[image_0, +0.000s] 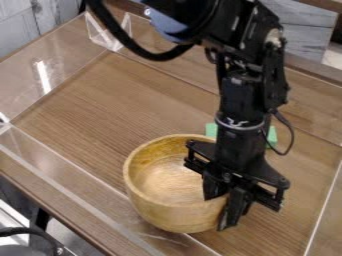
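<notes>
A yellow wooden bowl (163, 190) stands near the front edge of the wooden table. My black gripper (222, 196) is shut on the bowl's right rim, its fingers partly hiding that side. A green object (213, 131) lies behind the gripper, mostly hidden by it.
The wooden table (100, 110) is clear to the left and back. Clear plastic edging runs along its left side. Black cables hang at the lower left, beyond the front edge.
</notes>
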